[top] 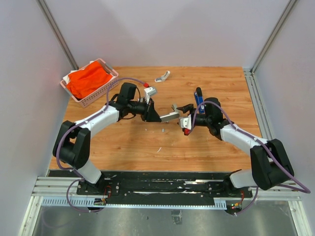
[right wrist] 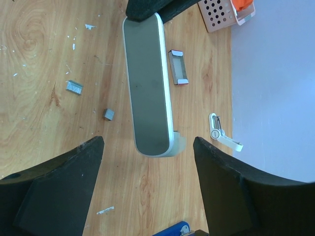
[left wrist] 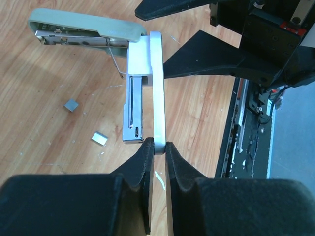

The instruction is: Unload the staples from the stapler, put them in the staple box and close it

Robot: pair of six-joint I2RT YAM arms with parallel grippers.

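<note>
The stapler is held in the air, opened out: a long pale body with a metal channel, and a grey-green arm bent away from it. My left gripper is shut on the body's end. My right gripper stands open around the stapler's other end, its fingers apart from it on either side; in the right wrist view the stapler shows its dark long face.
Small staple blocks and scraps lie on the table. A metal tray, a white tool and blue objects lie nearby. An orange-filled basket is at back left.
</note>
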